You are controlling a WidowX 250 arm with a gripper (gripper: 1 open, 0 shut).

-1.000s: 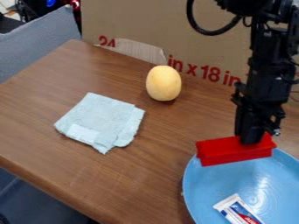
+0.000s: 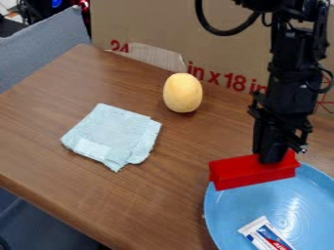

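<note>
My black gripper (image 2: 271, 154) hangs at the right, its tip down on a red bar-shaped block (image 2: 241, 172), which it holds over the back left rim of a blue plate (image 2: 239, 210). A small white tube or packet with red and blue print (image 2: 265, 235) lies in the front of the plate.
A folded pale cloth (image 2: 111, 135) lies at the middle left of the wooden table (image 2: 78, 98). A yellow egg-shaped object (image 2: 183, 93) stands toward the back, before a cardboard box (image 2: 196, 29). The table's left edge borders a grey area.
My gripper and the red block have shifted left, toward the plate's rim, since the frame about a second ago.
</note>
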